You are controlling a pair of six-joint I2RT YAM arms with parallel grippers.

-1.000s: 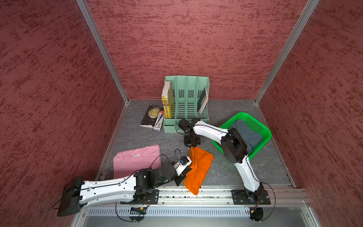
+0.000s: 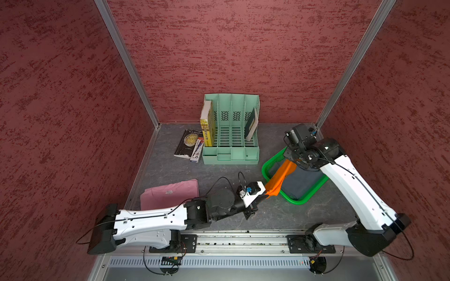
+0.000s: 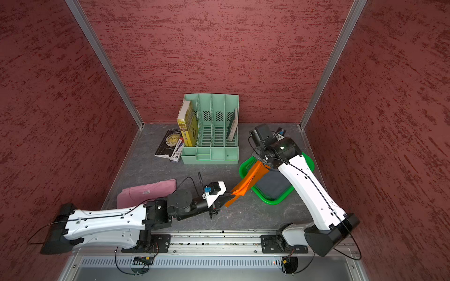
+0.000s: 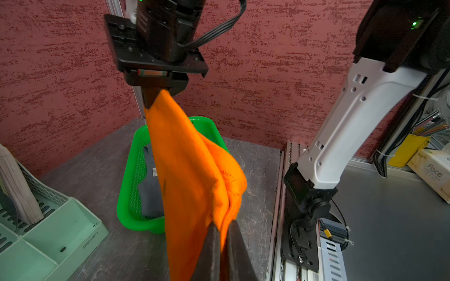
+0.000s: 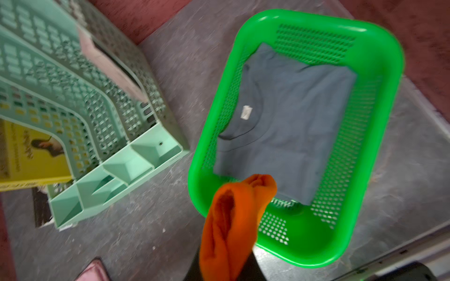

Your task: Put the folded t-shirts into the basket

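Note:
An orange t-shirt hangs stretched between my two grippers, raised off the table. My left gripper is shut on its near end. My right gripper is shut on the far end, above the green basket. Flat in that basket lies a folded grey t-shirt, its collar tag showing. A folded pink t-shirt rests on the table at the left, partly covered by my left arm. In the top views the fingertips of my right gripper are hidden by its wrist.
A mint green rack with a few books stands at the back centre, left of the basket. Beside it lie a black book and a smaller white-blue book. Bare table lies between rack and pink shirt.
The orange shirt has been lifted from the table and carried to the right. My right gripper has swung over the basket, while the left has followed a shorter way rightward.

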